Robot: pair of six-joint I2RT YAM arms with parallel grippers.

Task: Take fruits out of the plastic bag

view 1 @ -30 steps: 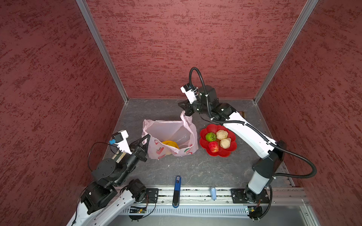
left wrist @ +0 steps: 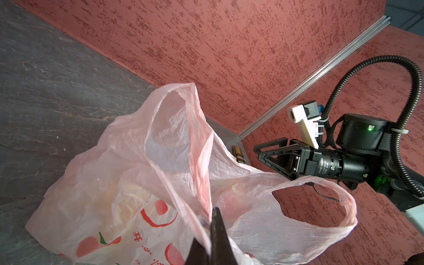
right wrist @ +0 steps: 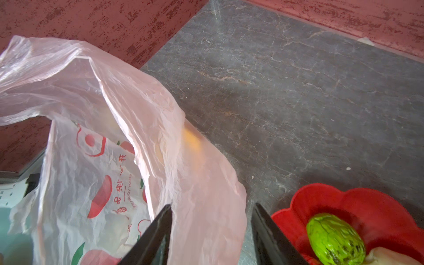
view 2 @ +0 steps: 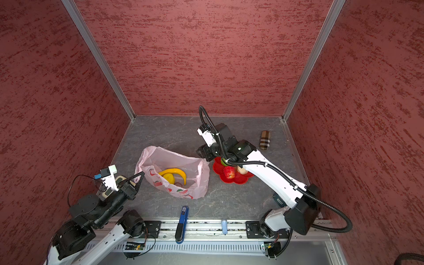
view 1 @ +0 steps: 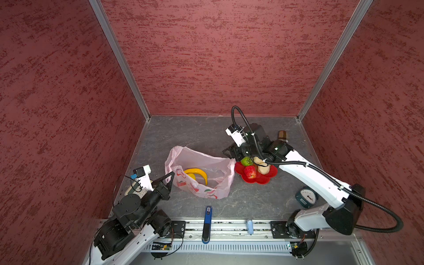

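Observation:
A pink printed plastic bag lies open with one banana inside; in the top right view a round yellow fruit shows there too. My left gripper is shut on the bag's left rim, whose folds run between its fingertips. My right gripper is open, beside and above the bag's right end, with no bag visibly held. A red flower-shaped plate holds a green fruit, a red fruit and pale fruits.
A striped block lies at the back right, a round gauge at the front right, a blue tool at the front edge. The back of the grey table is otherwise clear.
My right gripper has come forward and to the right, apart from the bag's rim. The bag has spread lower and nearer, showing more banana, and my left gripper has moved slightly toward the front.

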